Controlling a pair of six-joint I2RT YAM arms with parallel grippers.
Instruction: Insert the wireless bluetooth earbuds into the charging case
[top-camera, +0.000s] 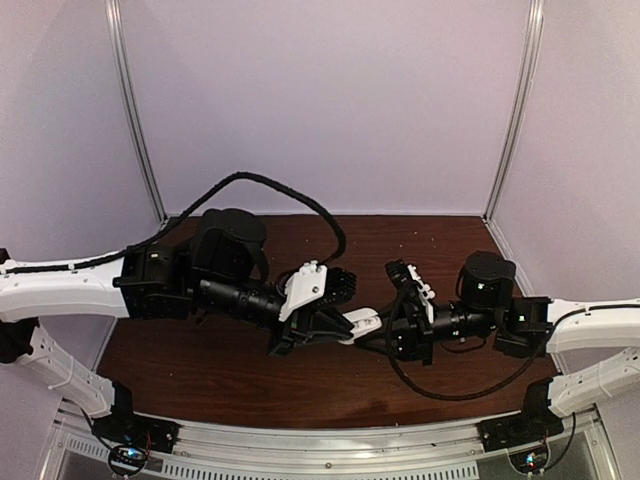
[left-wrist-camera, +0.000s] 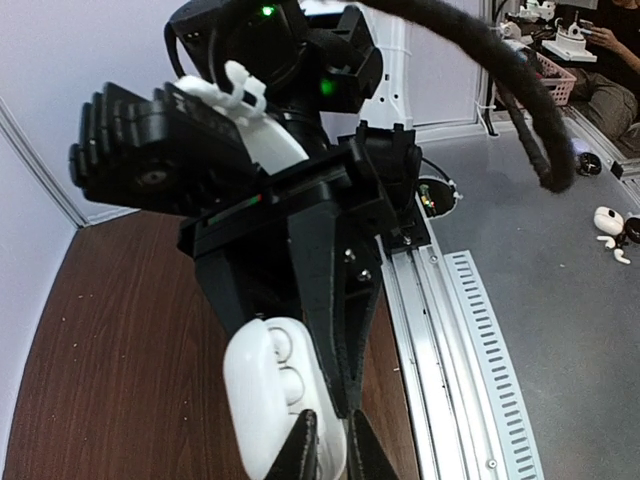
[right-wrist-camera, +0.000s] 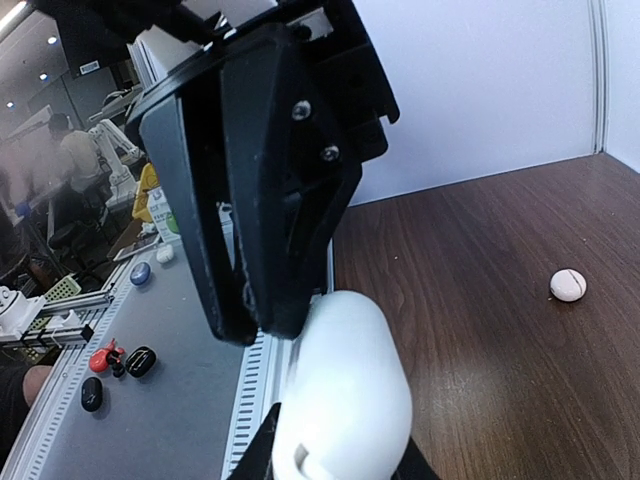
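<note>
The white charging case (top-camera: 362, 322) is held up in my right gripper (top-camera: 370, 338), which is shut on it; in the left wrist view the case (left-wrist-camera: 260, 400) is open with its earbud wells facing the camera. My left gripper (top-camera: 325, 330) is at the case's left side, fingertips (left-wrist-camera: 305, 440) against or very near it, part open; whether it touches is unclear. In the right wrist view a small white round object (right-wrist-camera: 567, 285), apparently an earbud or other case, lies on the wood.
The wooden table (top-camera: 250, 380) is otherwise largely clear, with white walls around it and a metal rail (top-camera: 330, 445) along the front edge. Both arms meet in the middle.
</note>
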